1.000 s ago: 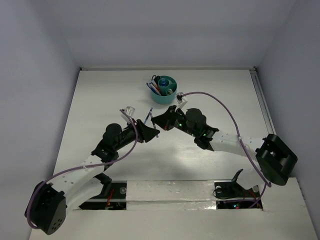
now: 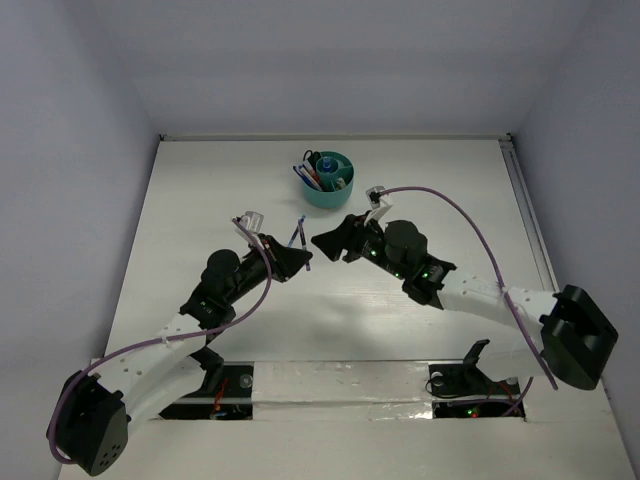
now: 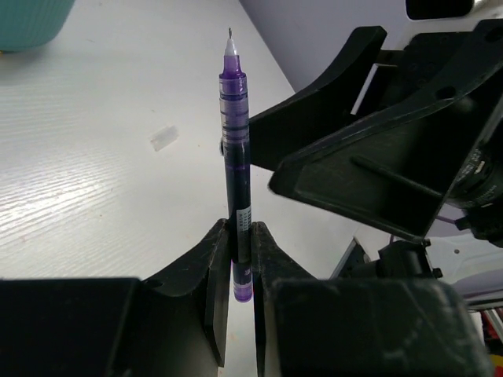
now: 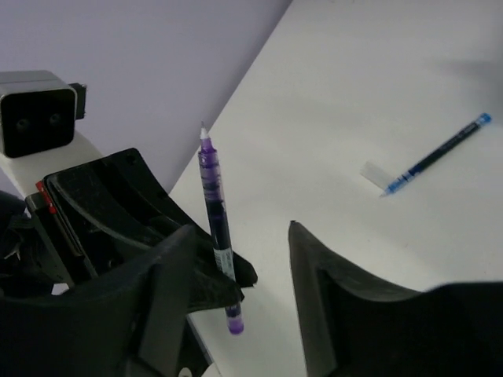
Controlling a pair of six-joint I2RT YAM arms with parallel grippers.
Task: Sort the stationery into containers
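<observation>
My left gripper (image 2: 297,256) is shut on an upright purple pen (image 3: 236,157), as both wrist views show. My right gripper (image 2: 327,245) stands open just right of that pen, apart from it in the top view. A blue pen (image 4: 436,155) lies on the table behind the grippers, beside a small pale strip (image 4: 377,174). At the back middle, a teal container (image 2: 328,200) holds scissors, several pens and a smaller cup-like part.
Bare white table (image 2: 180,190) lies to the left and right of the container. Grey walls enclose the sides and back. Both arms fill the front middle.
My right gripper has drawn back to the right from the purple pen and opened. The left gripper has shifted slightly and now holds the pen alone.
</observation>
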